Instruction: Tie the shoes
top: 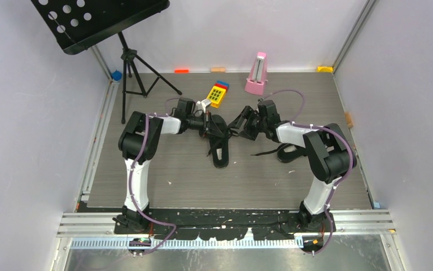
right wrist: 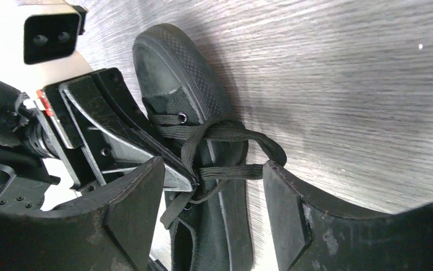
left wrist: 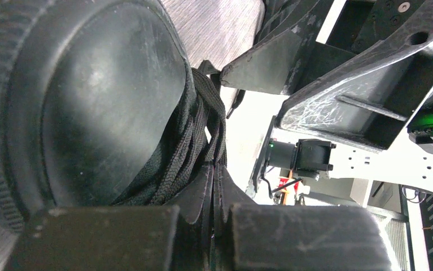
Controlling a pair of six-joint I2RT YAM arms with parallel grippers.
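A black shoe [top: 221, 155] lies mid-table, its looped laces [right wrist: 234, 172] draped over the upper and out to one side. My left gripper [top: 214, 127] is shut at the laces; in the left wrist view its fingertips [left wrist: 218, 180] meet among the lace strands, though what they pinch is hard to tell. My right gripper [top: 237, 125] stands part open just right of the shoe; in the right wrist view its two fingertips flank the lace loops, with the left gripper beyond. A second shoe [top: 287, 155] lies to the right, partly under the right arm, a lace trailing left.
A yellow toy phone [top: 215, 97] and a pink metronome [top: 256, 82] stand at the back. A black music stand [top: 130, 62] occupies the back left. The table's front is clear.
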